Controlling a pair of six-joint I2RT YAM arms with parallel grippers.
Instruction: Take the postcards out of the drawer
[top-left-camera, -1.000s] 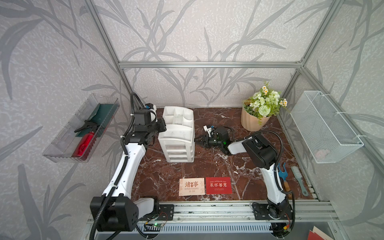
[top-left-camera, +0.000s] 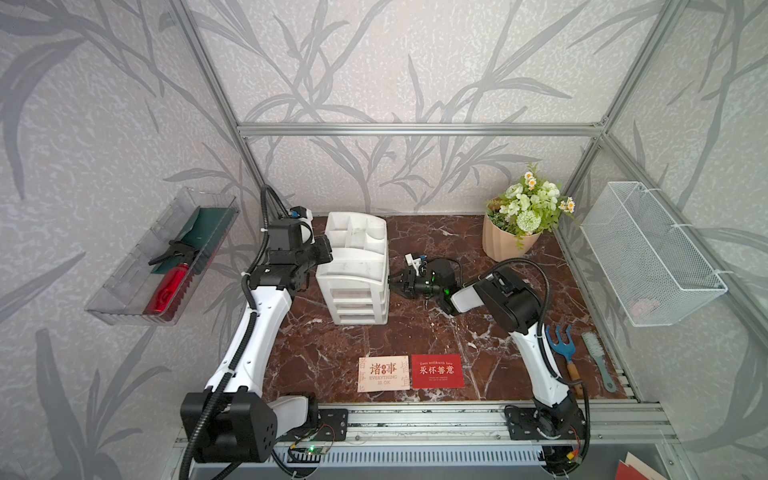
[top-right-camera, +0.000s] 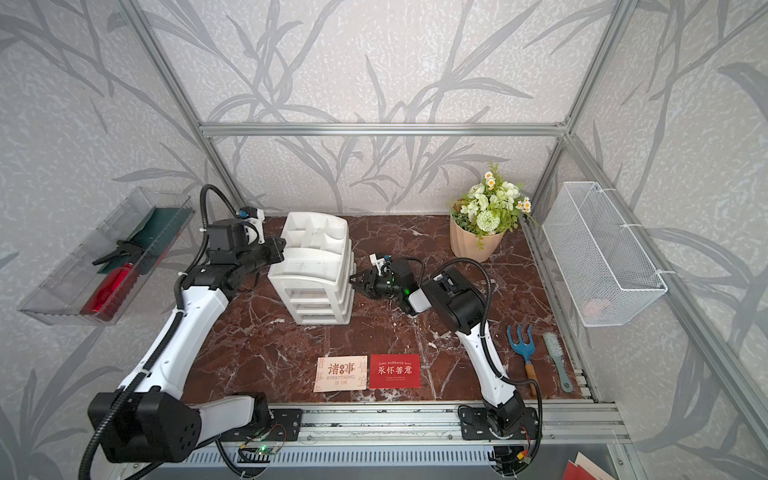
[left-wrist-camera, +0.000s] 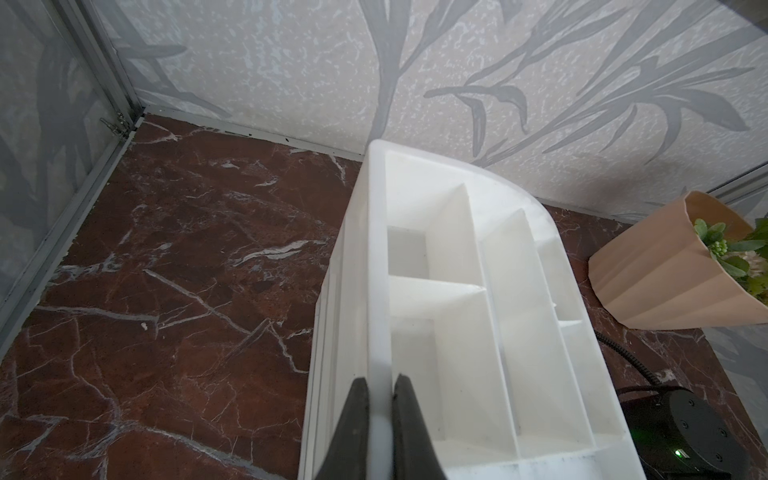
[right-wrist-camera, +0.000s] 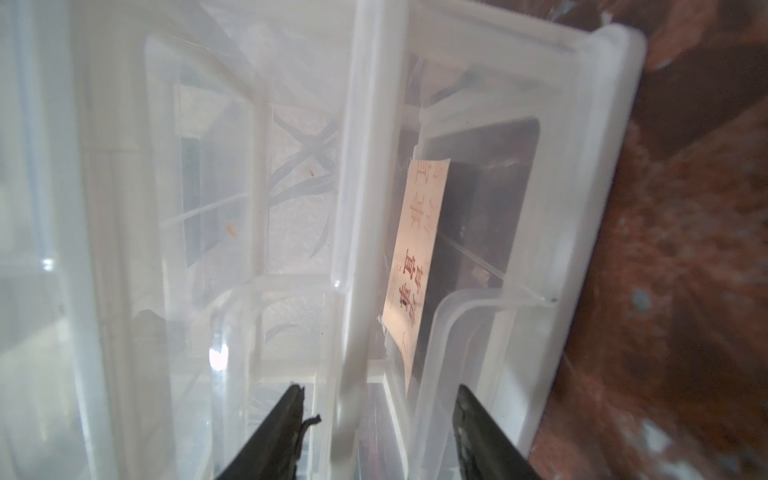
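The white drawer unit (top-left-camera: 352, 280) stands at the table's left middle. My left gripper is shut on the unit's upper side wall, one finger on each side of it. To the unit's right, level with its drawers, my right gripper is part open, its fingers apart on either side of a pale drawer edge; no contact shows. A cream postcard with red characters (right-wrist-camera: 416, 248) stands tilted inside the clear drawer (right-wrist-camera: 496, 320), beyond the fingertips. On the table's front lie a cream postcard (top-left-camera: 384, 373) and a red postcard (top-left-camera: 437, 371), side by side.
A flowerpot (top-left-camera: 512, 238) stands at the back right. The blue fork (top-left-camera: 564, 344) and a brush (top-left-camera: 598, 361) lie on the right. Wall baskets hang at both sides, the right one of white mesh (top-left-camera: 652, 252). The table between unit and postcards is clear.
The right arm's elbow and forearm have shifted slightly left, with the right gripper staying close beside the unit. My left arm, the drawer unit and both table postcards have not moved.
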